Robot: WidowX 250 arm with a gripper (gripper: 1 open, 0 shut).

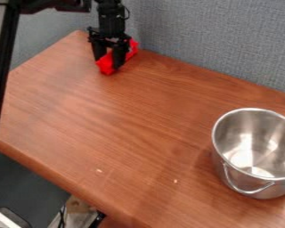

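My black gripper [109,50] is at the far end of the wooden table [121,134], shut on a red object [106,63] that sticks out on both sides of the fingers. The fingers cover part of the object, so its exact shape is unclear. It appears low, at or just above the tabletop.
A shiny metal pot [252,151] with a wire handle stands at the near right of the table. The middle and left of the tabletop are clear. A grey padded wall [216,44] runs along the back.
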